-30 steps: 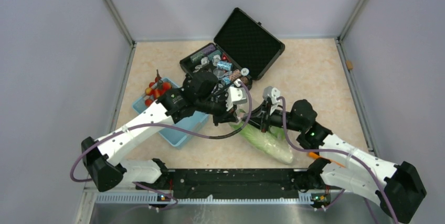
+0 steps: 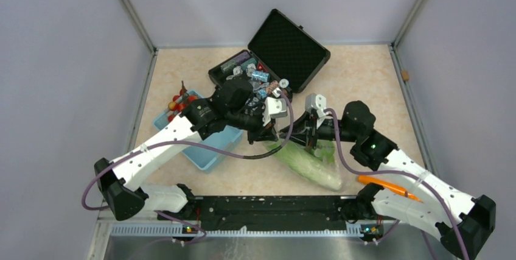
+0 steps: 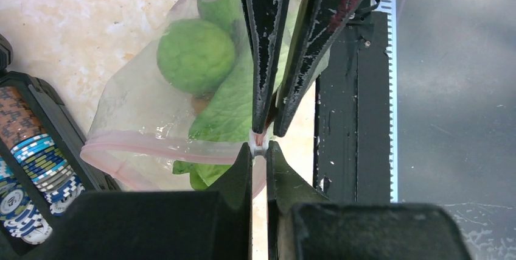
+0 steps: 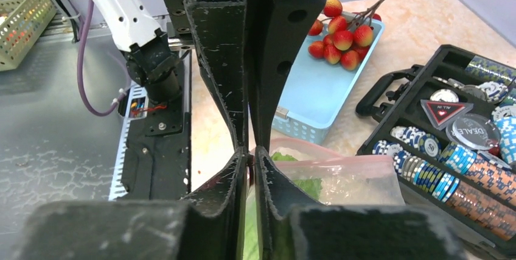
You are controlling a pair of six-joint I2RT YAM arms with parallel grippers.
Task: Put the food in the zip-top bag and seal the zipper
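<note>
A clear zip bag lies at the front middle, holding a long pale cabbage and a round green item. Its pink zipper strip gapes at the mouth. My left gripper is shut on a small pale piece at the strip's edge. Right beside it is my right gripper, its fingertips a little apart at the bag's mouth. Whether bag film lies in that narrow gap is unclear. In the top view both grippers, left and right, meet above the cabbage's upper end.
The blue basket with red fruit stands at left. An open black case of poker chips is close behind the bag's mouth. An orange carrot-like item lies at right. The back right table is bare.
My right gripper drew back and up. The left arm rises a little.
</note>
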